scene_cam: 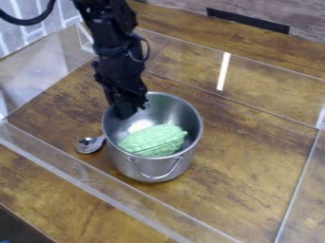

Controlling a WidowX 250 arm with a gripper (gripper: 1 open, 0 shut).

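Observation:
A steel pail (pixel 159 163) with a wire handle stands on the wooden table, holding a green bumpy object (pixel 158 142). My black gripper (pixel 127 106) reaches down at the pail's rear left rim; its fingertips are dark and partly hidden, so whether it is open or shut is hard to make out. A metal spoon head (pixel 91 144) lies at the pail's left, its handle mostly hidden behind the pail.
Clear barriers (pixel 38 142) border the work area at the left and front. The table (pixel 254 133) is bare to the right of the pail. A white strip (pixel 223 71) lies at the back.

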